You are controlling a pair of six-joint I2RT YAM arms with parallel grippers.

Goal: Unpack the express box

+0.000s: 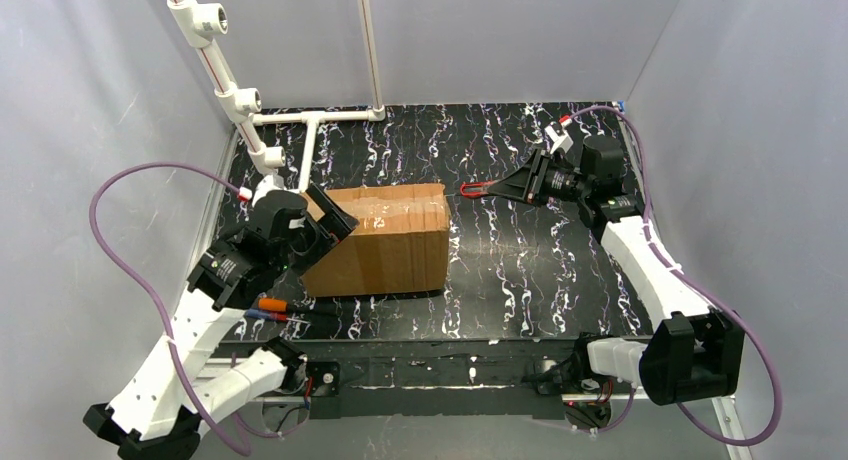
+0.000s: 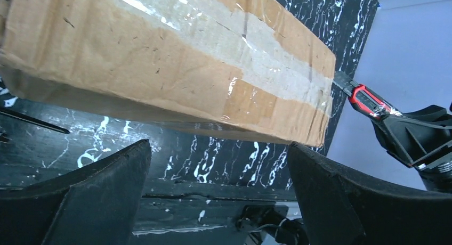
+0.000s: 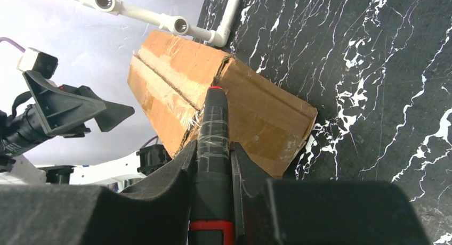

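A taped cardboard box (image 1: 375,255) (image 2: 176,69) (image 3: 261,117) lies on the left half of the dark marbled table. My left gripper (image 1: 335,220) is open above the box's left part, its fingers empty. My right gripper (image 1: 500,188) is shut on a red and black box cutter (image 1: 475,188) (image 2: 368,101) (image 3: 212,133), whose tip points left at the box's right end. Whether the blade touches the cardboard I cannot tell.
Orange and blue-handled tools (image 1: 275,305) lie near the front left. A white pipe frame (image 1: 330,115) stands at the back left. The table's right and back middle are clear.
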